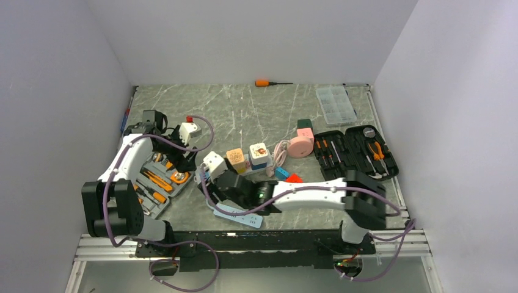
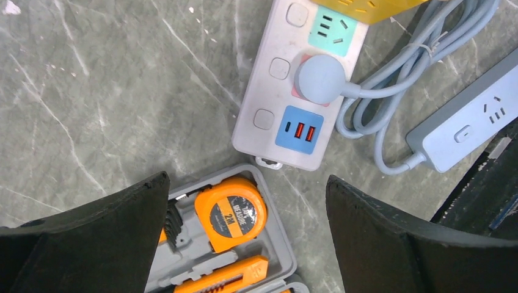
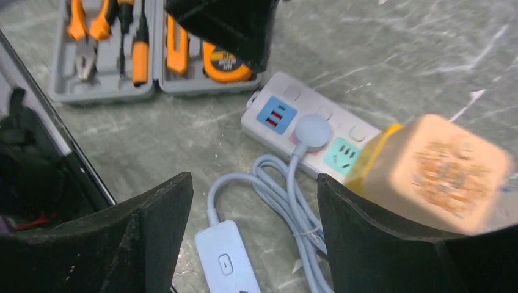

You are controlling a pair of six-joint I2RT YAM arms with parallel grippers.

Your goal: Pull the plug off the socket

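Observation:
A white power strip (image 2: 250, 131) has a round pale-blue plug (image 2: 318, 76) on the socket next to its USB ports, with coiled blue cord (image 2: 382, 82) beside it and a second strip (image 2: 464, 116) at the cord's end. A cube adapter (image 3: 449, 171) sits toward the strip's far end. My left gripper is open and empty over the grey tool case, beside the strip's end. My right gripper hangs open over the cord, below the plug in the right wrist view, with nothing held.
An orange-tool case (image 2: 278, 244) lies at the left. A black tool case (image 1: 330, 155), clear organiser (image 1: 336, 104) and pink items (image 1: 300, 146) are at the right. The back middle of the table is mostly clear.

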